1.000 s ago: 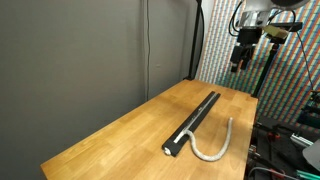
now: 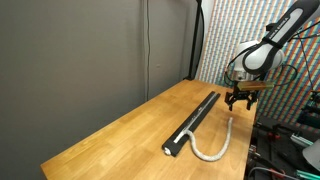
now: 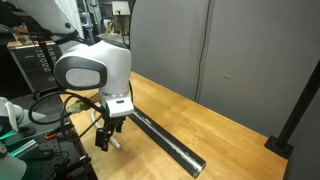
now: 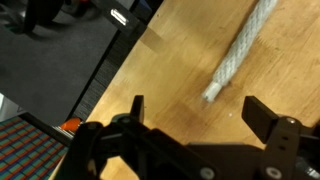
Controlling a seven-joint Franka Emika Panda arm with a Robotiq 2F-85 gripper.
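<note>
A pale rope (image 2: 208, 157) lies on the wooden table in a curve, one end by the black bar and the other toward the robot's side. In the wrist view its free end (image 4: 212, 91) lies just ahead of the gap between my fingertips. My gripper is open and points down, low over the table, with nothing between its black fingers. In the second exterior view, the gripper (image 3: 110, 133) hangs over the near edge area, and part of the rope (image 3: 99, 124) shows beside it.
One long black bar lies along the table, beside the rope. Bare tabletop (image 2: 110, 135) spreads out on their far side. The table's edge (image 4: 105, 70) runs close to the gripper in the wrist view.
Over the last second the arm has come down from high above the table, bringing my gripper low near the rope's end. The rope and bar have stayed where they were.
</note>
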